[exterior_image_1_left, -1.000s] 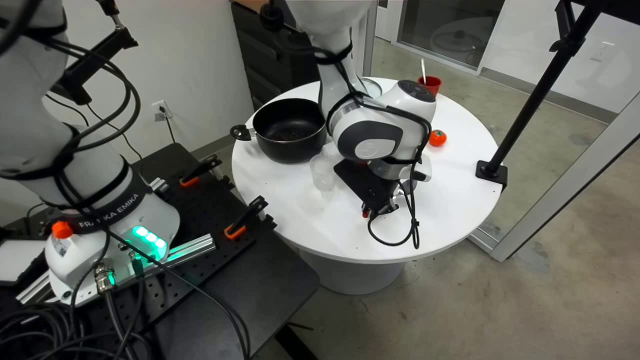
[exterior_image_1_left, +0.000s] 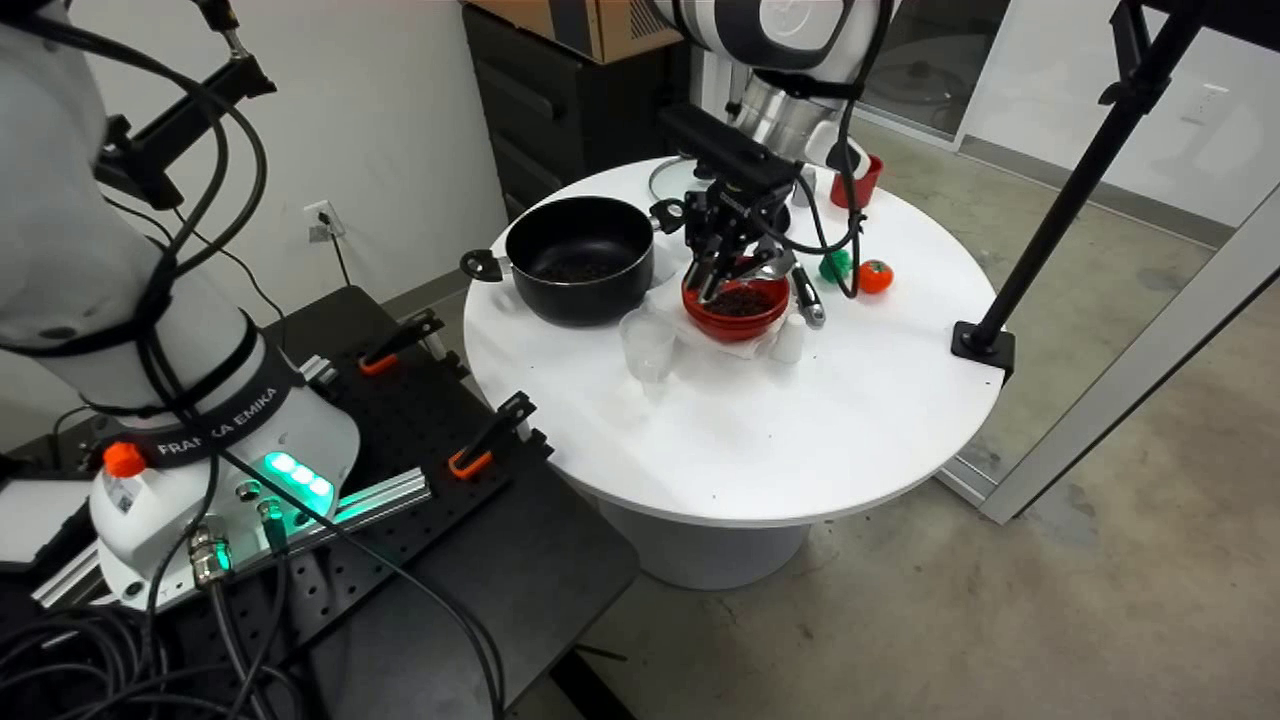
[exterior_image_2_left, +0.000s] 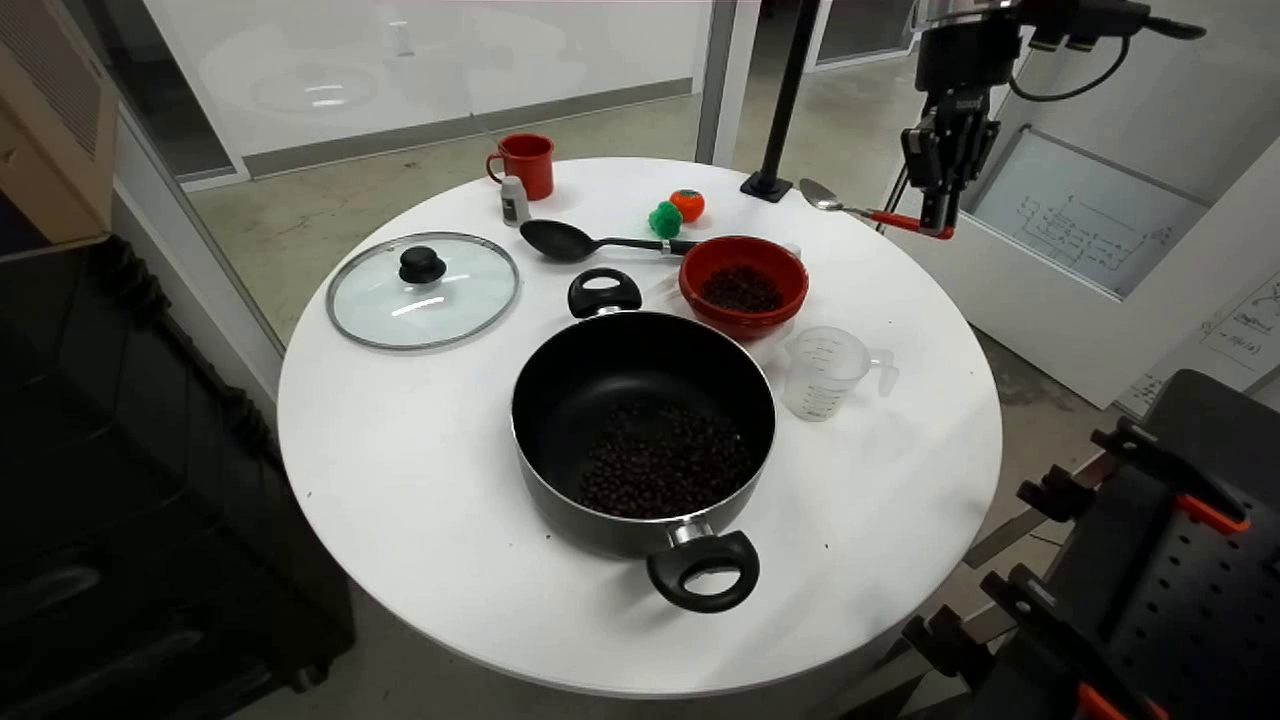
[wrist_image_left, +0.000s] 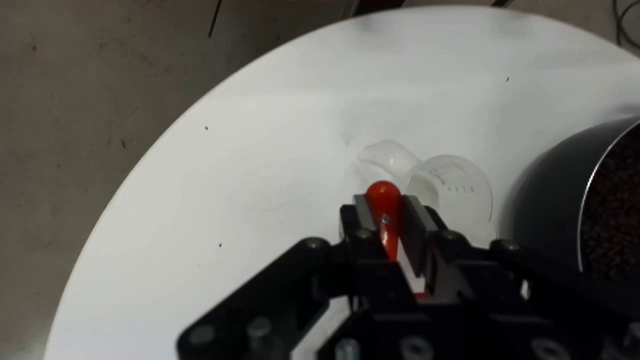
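My gripper (exterior_image_2_left: 942, 226) is shut on the red handle (wrist_image_left: 384, 204) of a metal spoon (exterior_image_2_left: 822, 196). In exterior view 2 the spoon is held roughly level, raised and apart from the red bowl (exterior_image_2_left: 744, 312), its metal end toward the left. From exterior view 1 the gripper (exterior_image_1_left: 717, 282) overlaps the red bowl (exterior_image_1_left: 734, 326). Dark beans lie inside that bowl. The black pot (exterior_image_2_left: 648, 540) has dark beans over part of its bottom. Between bowl and pot side stands a clear measuring cup (exterior_image_2_left: 825, 374). The spoon's metal end is hidden in the wrist view.
A glass lid (exterior_image_2_left: 420, 294) lies at the left of the white table (exterior_image_2_left: 396, 480). A black ladle (exterior_image_2_left: 564, 240), small shaker (exterior_image_2_left: 515, 200), red mug (exterior_image_2_left: 528, 162), tomato (exterior_image_2_left: 687, 204) and green item (exterior_image_2_left: 665, 220) are farther back. The table's front right is clear.
In exterior view 1 the arm has swung back from low over the table's front right. The gripper now appears across the red bowl, which the arm hid before. The pot and cup stay put.
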